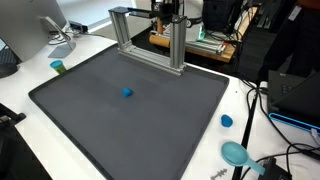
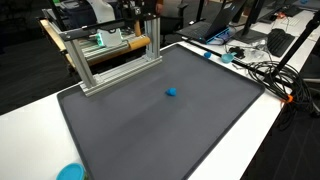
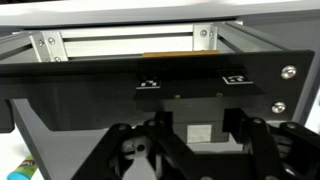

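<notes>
A black drawer-like front panel (image 3: 70, 112) spans the wrist view, with silver side rails (image 3: 255, 42) and a pale interior behind it. My gripper is at the middle of this panel, its dark fingers (image 3: 238, 125) closed around a grey handle-like piece (image 3: 198, 108). How deep the grip goes is hidden. In the exterior views the panel belongs to a raised unit on a silver frame (image 1: 150, 52), also seen as a frame (image 2: 122, 74) at the back left; the gripper itself is hard to make out there.
A grey mat (image 1: 130, 110) lies mostly clear, with a small blue object (image 1: 127, 92) on it. Beside it on the white table are a blue round piece (image 1: 226, 121), a teal cup-like item (image 1: 238, 155) and a blue-topped green container (image 1: 58, 67). Cables lie at the right.
</notes>
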